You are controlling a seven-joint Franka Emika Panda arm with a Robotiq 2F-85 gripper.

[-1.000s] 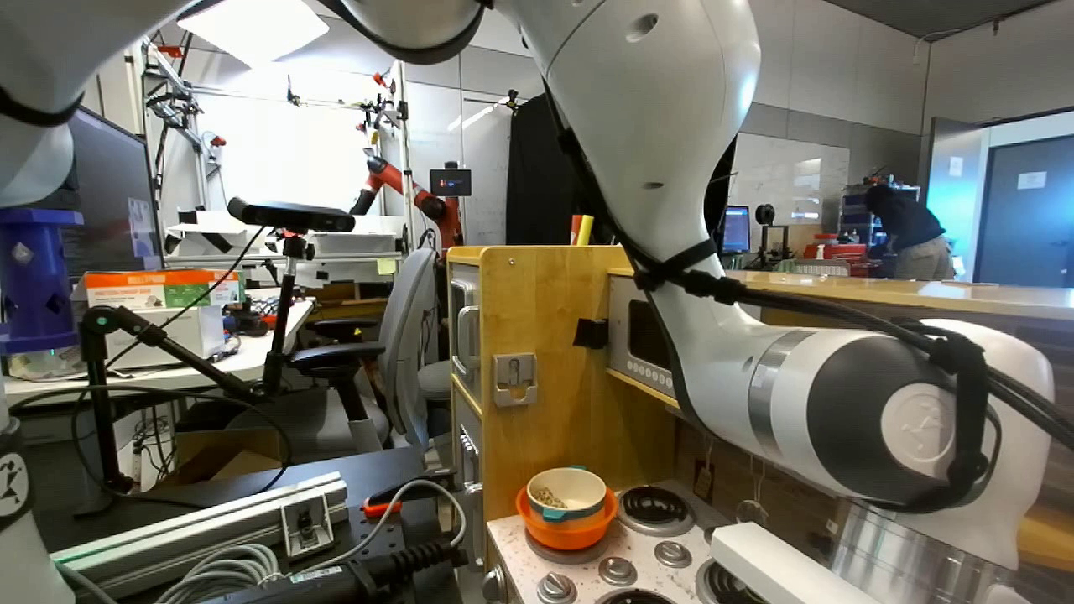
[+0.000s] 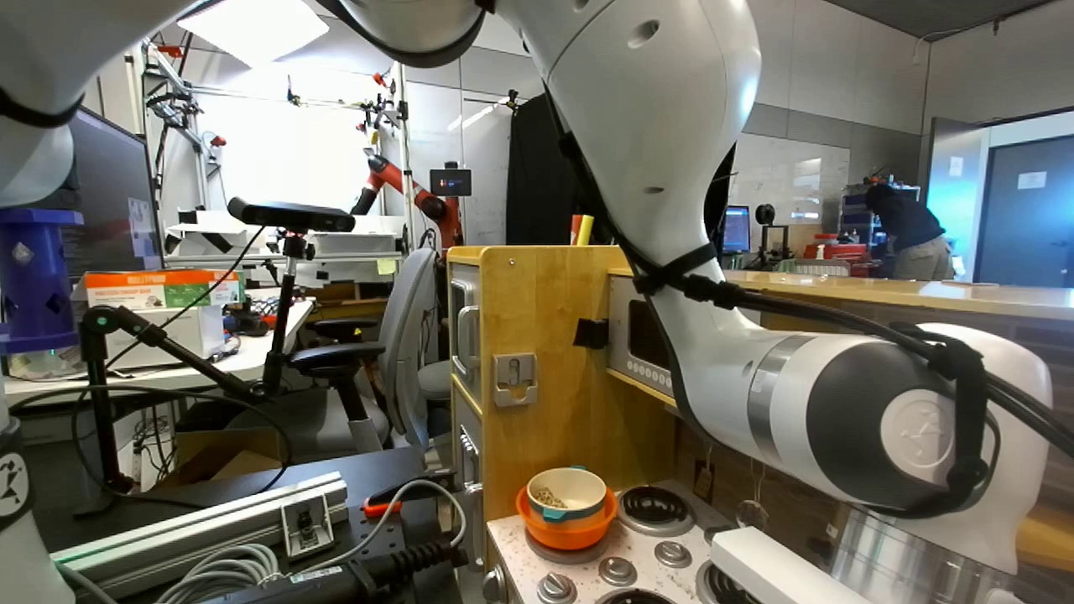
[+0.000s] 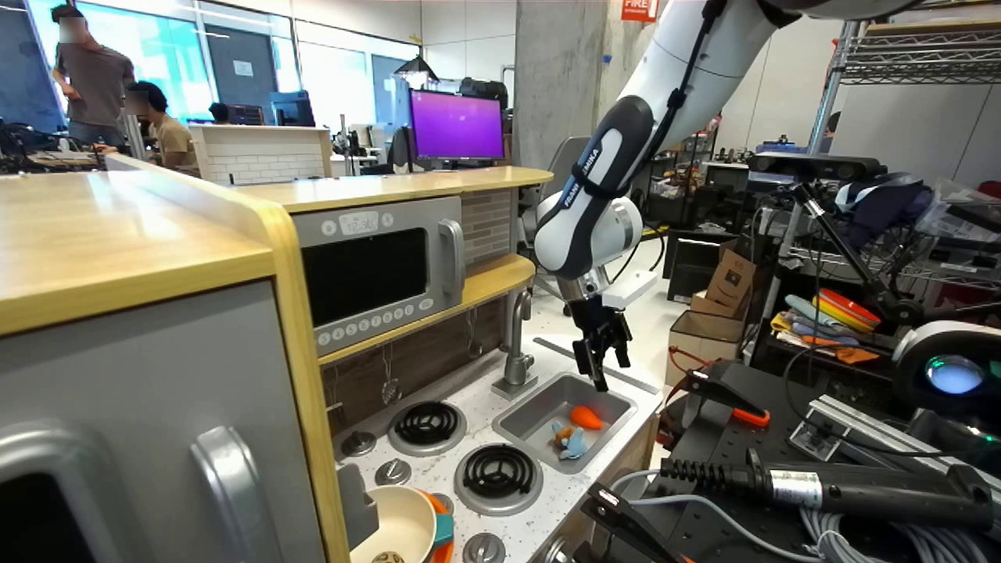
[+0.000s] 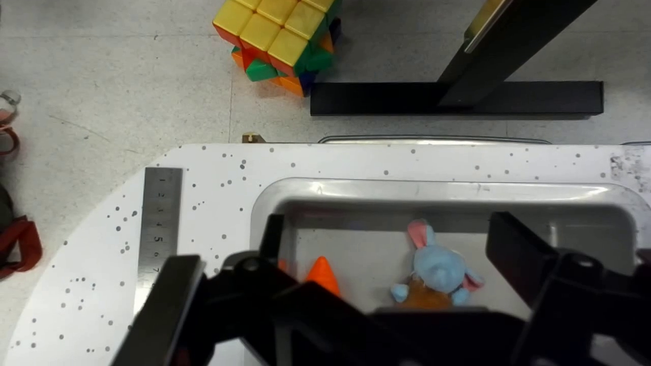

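Observation:
Above the toy kitchen's sink (image 3: 518, 423) my gripper (image 3: 602, 369) hangs open, with nothing held. Its two dark fingers stand wide apart in the wrist view, one fingertip (image 4: 272, 235) to the left and the other to the right. Below them in the basin lie a light-blue plush toy (image 4: 439, 268) with pink ears and a brown part, and an orange object (image 3: 586, 417) with a pointed end. The gripper's body hides part of both in the wrist view. In exterior view 1 the gripper is out of sight.
A cream pot (image 2: 569, 492) sits in an orange bowl (image 2: 566, 533) on the stove. The faucet (image 3: 518, 342) rises beside the sink, near the microwave (image 3: 380, 267). Past the counter edge, a Rubik's cube (image 4: 280, 30) shows at the top of the wrist view. A metal ruler (image 4: 159, 219) lies on the counter.
The arm has barely shifted in exterior view 1. The pot and bowl stand where they were.

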